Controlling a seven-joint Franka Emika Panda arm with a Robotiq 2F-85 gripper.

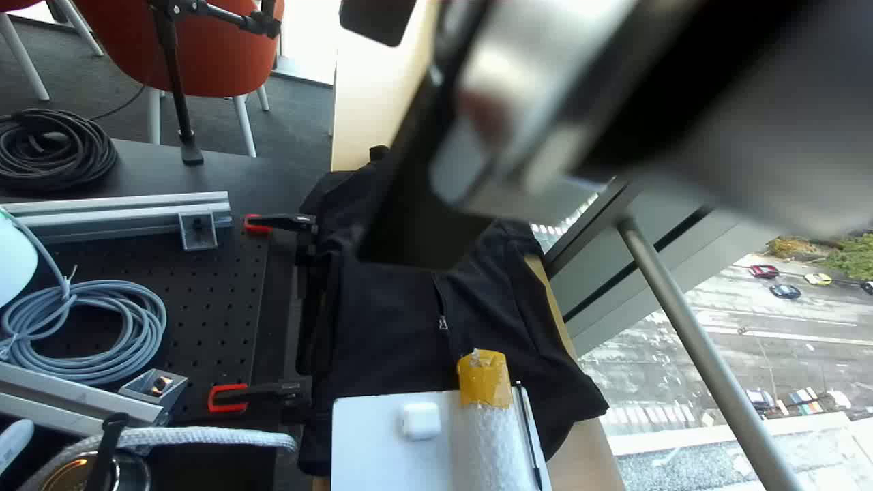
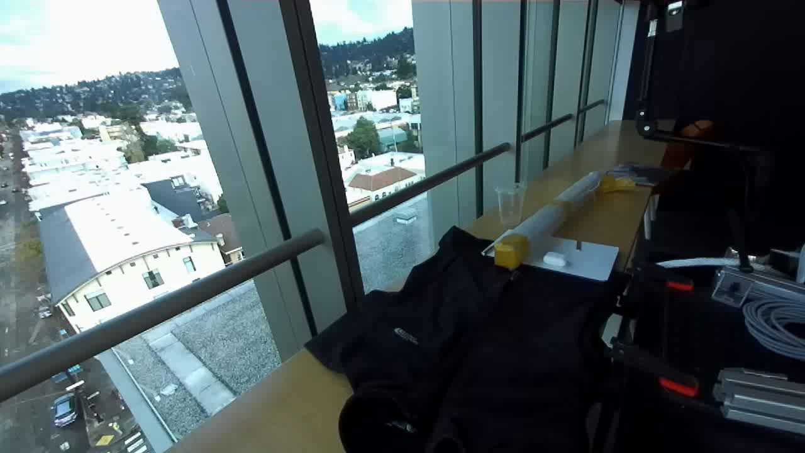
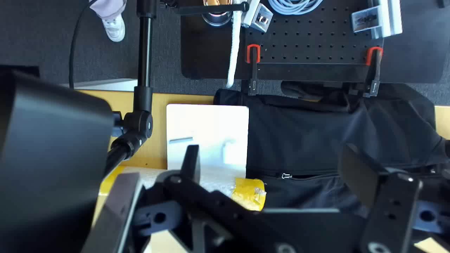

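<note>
A black jacket (image 3: 303,139) with a zipper lies spread over the wooden ledge. Beside it is a white board (image 3: 206,122) carrying a small white block (image 1: 421,421) and a dark marker (image 3: 180,140). A bubble-wrapped roll (image 1: 484,442) with a yellow taped end (image 2: 512,251) rests along the board. My gripper is open, its fingers (image 3: 192,162) wide apart and no object held between them. It hangs above the jacket and the board's edge; in exterior view 1 the arm is blurred and covers part of the jacket.
Two red-tipped clamps (image 3: 253,54) (image 3: 373,57) grip the black perforated table's edge beside the jacket. A black stand arm (image 3: 143,84) rises near the board. A clear plastic cup (image 2: 510,204) stands near the window. A metal rail (image 2: 430,185) runs along the glass.
</note>
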